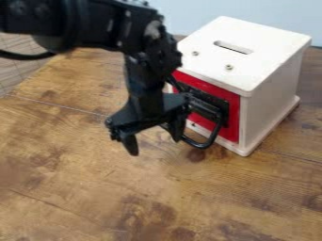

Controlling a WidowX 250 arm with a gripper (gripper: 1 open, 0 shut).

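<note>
A white wooden box [269,93] with a slot and bolts on its top stands on the wooden table, at the right of the camera view. Its red front panel [232,96] carries a black latch with a large looped black handle [217,130] hanging low in front. My black gripper [152,137] is open, left of the handle and above the table, with its fingers pointing down and nothing seen between them.
The wooden table [75,188] is bare to the left and in front of the box. A pale surface lies behind the table at the back.
</note>
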